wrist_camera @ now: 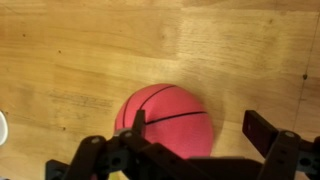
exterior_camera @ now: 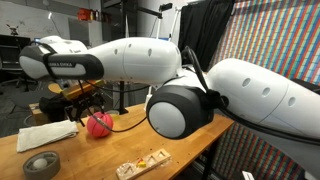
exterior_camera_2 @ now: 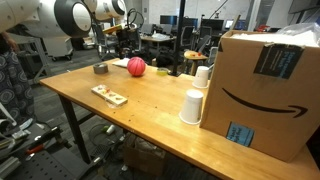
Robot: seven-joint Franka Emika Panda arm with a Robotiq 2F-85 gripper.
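A red ball [wrist_camera: 172,125] with dark seam lines rests on the wooden table [wrist_camera: 90,60]. In the wrist view my gripper stands open above the table, its two fingers [wrist_camera: 262,131] wide apart. The ball shows below, closer to the left finger and partly covered by the gripper body; nothing is held. Exterior view 1 has the gripper [exterior_camera: 80,99] up beside the ball [exterior_camera: 99,124], with a white cloth [exterior_camera: 47,136] to the left. From exterior view 2, the ball [exterior_camera_2: 136,67] sits on the far half of the table.
A grey tape roll [exterior_camera: 42,165] and a pale wooden block [exterior_camera: 144,164] lie near the ball. White cups [exterior_camera_2: 191,106] and a large cardboard box [exterior_camera_2: 262,95] occupy the table's other end. Its front middle is clear.
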